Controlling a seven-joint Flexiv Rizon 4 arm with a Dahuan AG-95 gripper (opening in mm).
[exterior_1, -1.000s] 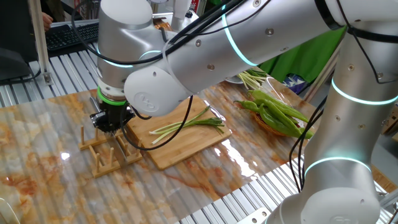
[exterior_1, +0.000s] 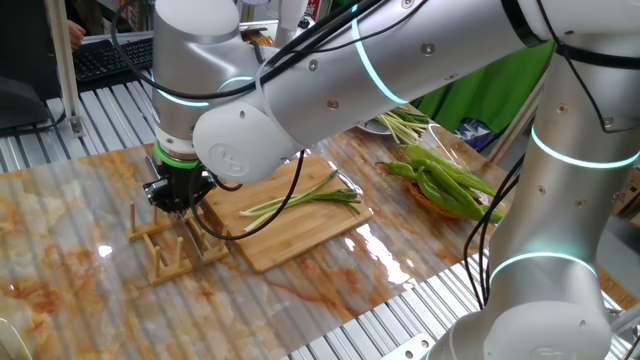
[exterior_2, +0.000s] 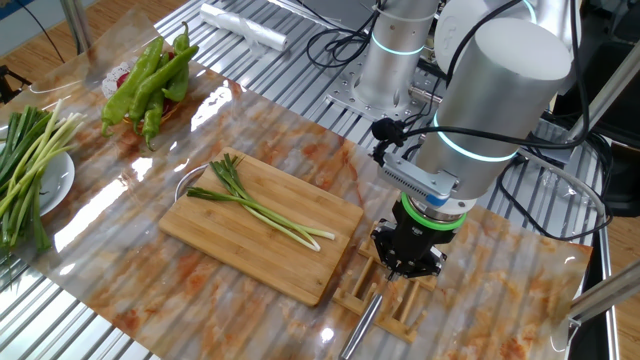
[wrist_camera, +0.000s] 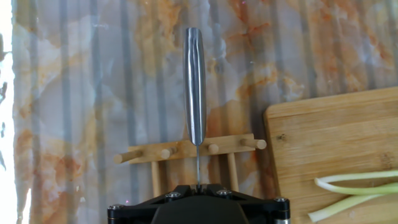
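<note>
A knife with a steel handle (wrist_camera: 194, 87) points away from my gripper in the wrist view, its blade edge-on as a thin line running back to the fingertips. The fingers look shut on this blade; most of it is hidden by the gripper. In exterior view 2 the handle (exterior_2: 361, 327) slants down beside my gripper (exterior_2: 393, 272). The wooden peg rack (wrist_camera: 177, 149) is right below the gripper and knife. Whether the blade touches the rack cannot be told. From exterior view 1, my gripper (exterior_1: 180, 208) appears low over the rack (exterior_1: 172, 270).
A wooden cutting board (exterior_2: 270, 262) with green onions (exterior_2: 262, 207) lies beside the rack. Green peppers (exterior_2: 150, 88) in a basket and a plate (exterior_2: 58, 180) of more onions are farther off. Marbled table beyond the handle is bare.
Over the last second the arm has shifted slightly left in exterior view 1, with the gripper staying low at the rack. Board, onions and peppers have not moved.
</note>
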